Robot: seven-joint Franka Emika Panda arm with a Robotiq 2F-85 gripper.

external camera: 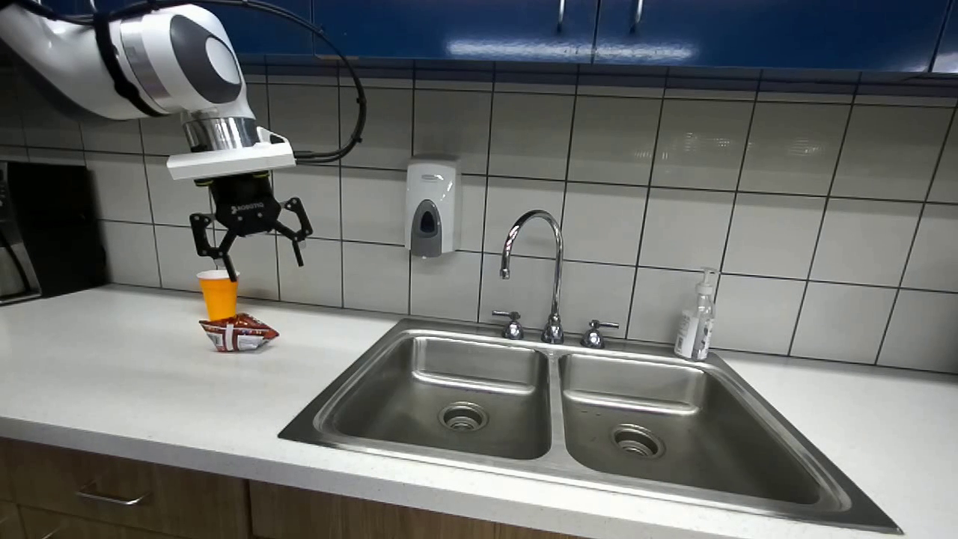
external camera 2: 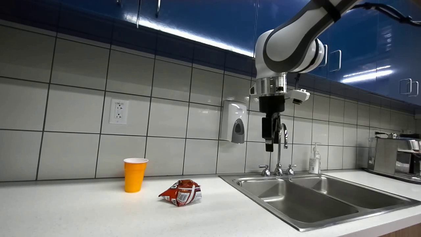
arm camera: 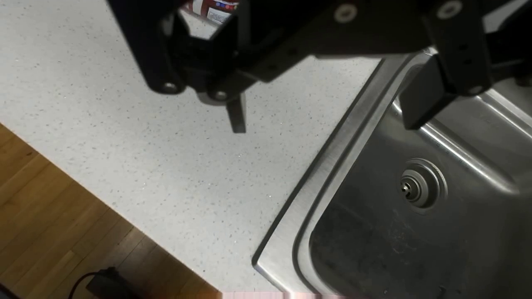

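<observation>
An orange cup (external camera 2: 134, 175) with a white inside stands upright on the counter, close to the tiled wall. Beside it, a crumpled red and white snack bag (external camera 2: 181, 193) lies on the counter, apart from the cup. In exterior view 1 the bag (external camera: 237, 333) partly covers the cup's (external camera: 218, 296) foot. My gripper (external camera: 266, 266) hangs well above the counter with its fingers spread wide and nothing between them. In the wrist view the gripper is also open, and a corner of the bag (arm camera: 215, 9) shows at the top edge.
A double steel sink (external camera: 553, 404) fills the counter's middle, with a tall faucet (external camera: 556, 278) behind it. A soap dispenser (external camera: 432, 206) hangs on the wall; a pump bottle (external camera: 697, 319) stands at the sink's back right. Bare counter (external camera: 135, 368) lies left of the sink.
</observation>
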